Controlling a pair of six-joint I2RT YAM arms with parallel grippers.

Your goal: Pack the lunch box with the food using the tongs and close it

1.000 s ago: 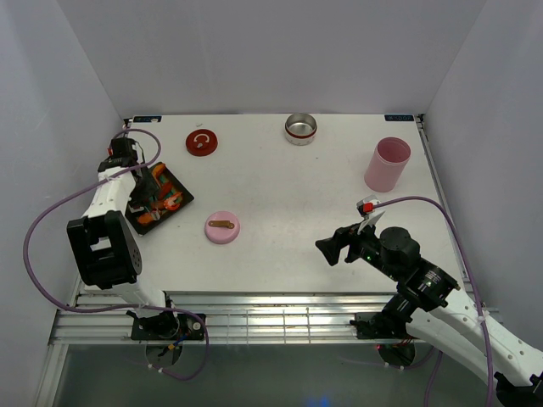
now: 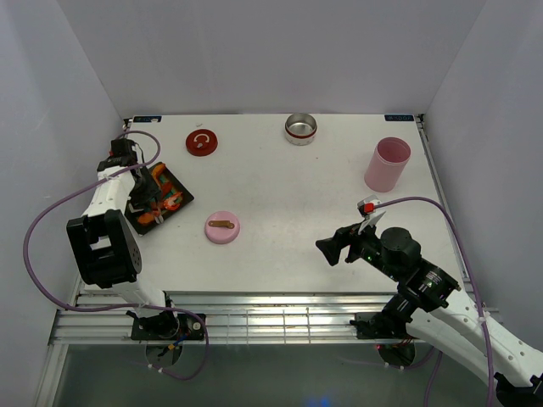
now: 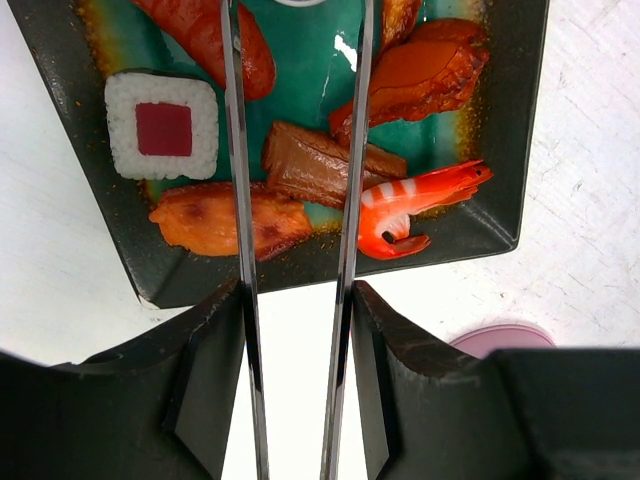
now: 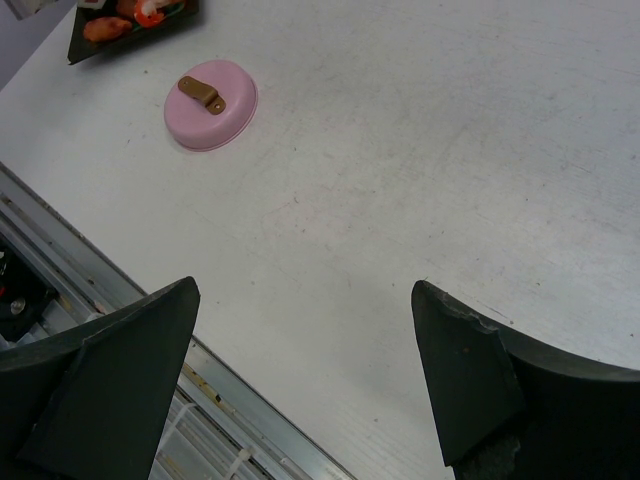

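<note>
A black tray (image 2: 183, 195) of food lies at the left of the table. In the left wrist view it holds a sushi piece (image 3: 162, 125), a shrimp (image 3: 405, 210), a brown piece (image 3: 310, 160) and several orange-red pieces. My left gripper is over the tray, holding metal tongs, their long arms part open. My right gripper stands open above the table's right part, nothing between its fingers.
A pink lid (image 2: 222, 235) lies right of the tray. A red-brown disc (image 2: 202, 148), a steel round container (image 2: 300, 136) and a pink cylinder (image 2: 386, 170) stand farther back and right. The table's centre is clear.
My left gripper's fingers have shifted very slightly over the tray. The right arm has not moved.
</note>
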